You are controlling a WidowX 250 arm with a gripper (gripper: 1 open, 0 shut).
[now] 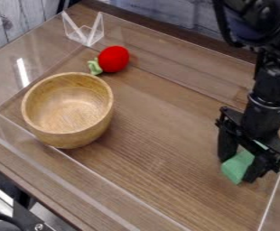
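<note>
My black gripper is low over the table at the right, its fingers around a green object that rests on or just above the wooden surface. The fingers partly cover the object, and whether they grip it cannot be made out.
A wooden bowl sits at the left. A red object with a green top lies at the upper left, near a clear plastic item at the back. The middle and front of the wooden table are clear.
</note>
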